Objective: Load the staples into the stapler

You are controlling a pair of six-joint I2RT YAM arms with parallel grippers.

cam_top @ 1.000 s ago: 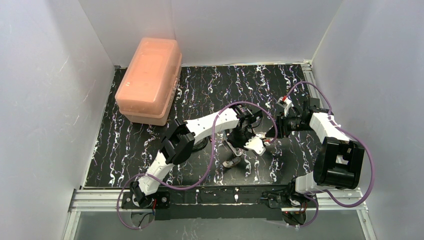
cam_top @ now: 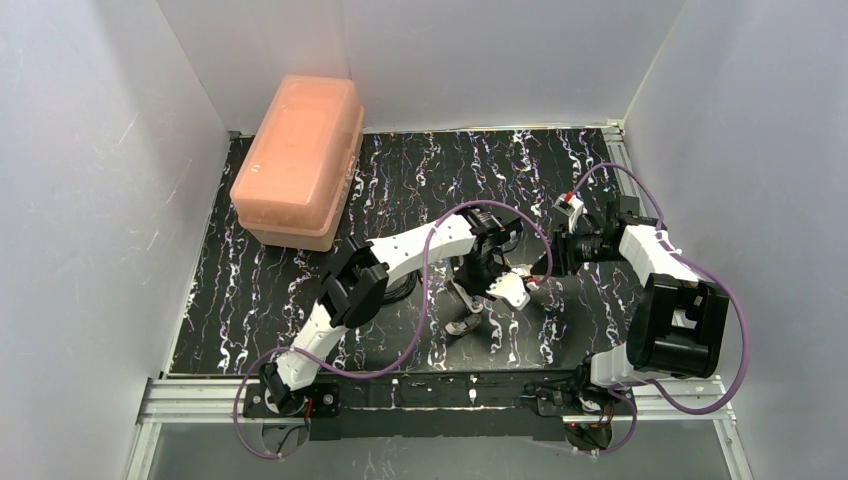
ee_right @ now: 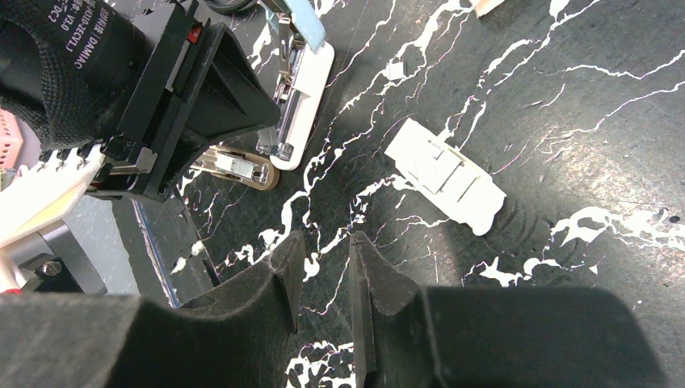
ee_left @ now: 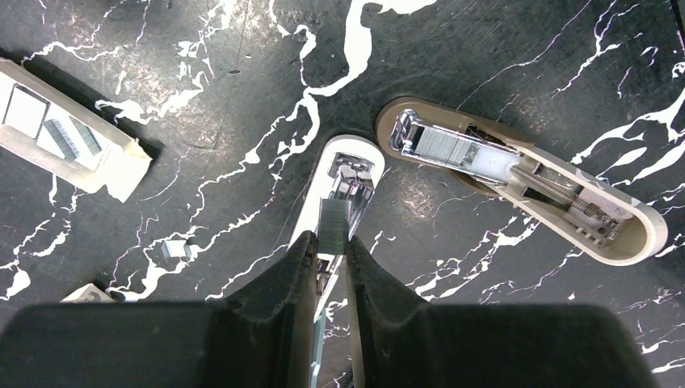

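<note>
In the left wrist view a short grey strip of staples (ee_left: pixel 334 222) is pinched in my left gripper, whose fingers are shut on it. It sits in front of the opened white-and-blue stapler (ee_left: pixel 373 153), covering part of its metal tray; I cannot tell whether strip and tray touch. A brown-and-beige stapler (ee_left: pixel 630 242) lies opened to the right, with staples in its tray. The right wrist view shows my right gripper partly open, nothing between its fingers. An opened staple box (ee_right: pixel 485 198) with staples inside lies beyond its fingertips.
A small loose piece of staples (ee_left: pixel 176 249) rests on the dark marbled table, and part of another pale box (ee_left: pixel 87 294) shows nearby. A large orange case (cam_top: pixel 300 150) stands at the back left. The back middle of the table is clear.
</note>
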